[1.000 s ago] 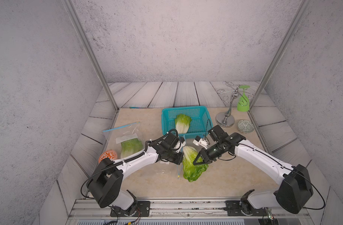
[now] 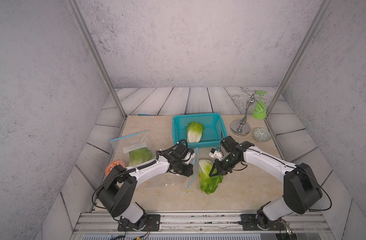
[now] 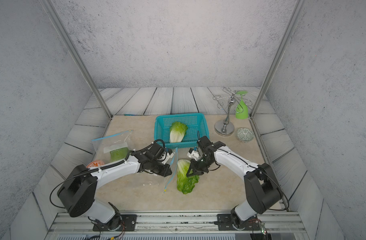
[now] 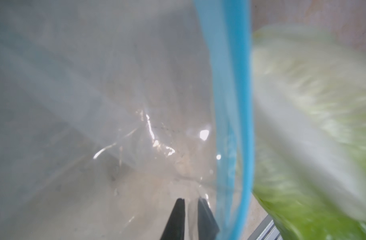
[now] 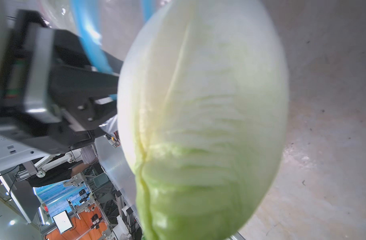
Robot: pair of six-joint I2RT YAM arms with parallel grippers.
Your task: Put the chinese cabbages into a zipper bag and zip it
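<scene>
A pale-stemmed, green-leafed Chinese cabbage (image 2: 208,184) is gripped by my right gripper (image 2: 217,172) just right of a clear zipper bag's blue-edged mouth (image 2: 193,176). Close up, this cabbage (image 5: 206,120) covers the right fingers in the right wrist view. At the bag mouth, my left gripper has its fingers slightly apart, clear film (image 4: 192,224) showing between them; the blue zip strip (image 4: 242,100) runs alongside. Another cabbage (image 2: 195,132) lies in the teal basket. A bagged cabbage (image 2: 139,156) rests at the left.
The teal basket (image 2: 176,132) stands behind both grippers. At the back right are a metal stand (image 2: 240,127), a green bottle (image 2: 259,110) and a patterned bowl (image 2: 262,134). An orange round item (image 2: 114,165) sits far left. Right front table is clear.
The held cabbage came a little right, away from the bag mouth. My left gripper shifted slightly left, and the blue strip shows more clearly.
</scene>
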